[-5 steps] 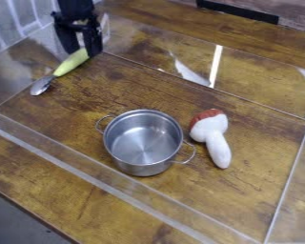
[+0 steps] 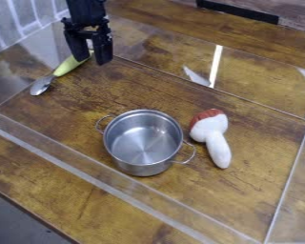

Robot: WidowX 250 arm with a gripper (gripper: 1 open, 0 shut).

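Observation:
The black gripper (image 2: 89, 52) is at the upper left, open, over a yellow-green elongated object (image 2: 65, 67) that it partly hides. Whether the fingers touch that object is unclear. A silver spoon-like piece (image 2: 42, 85) lies just below the yellow-green object, toward the front left. A steel pot (image 2: 142, 143) with two side handles stands at the middle front, empty. To its right lies a white mushroom-shaped object (image 2: 215, 143) with a red top.
Clear barriers edge the wooden table (image 2: 79, 162) at the sides and front. The wood between the gripper and the pot is bare, as is much of the right side.
The gripper moved down and toward the front over the past second. The pot and the white object have not moved.

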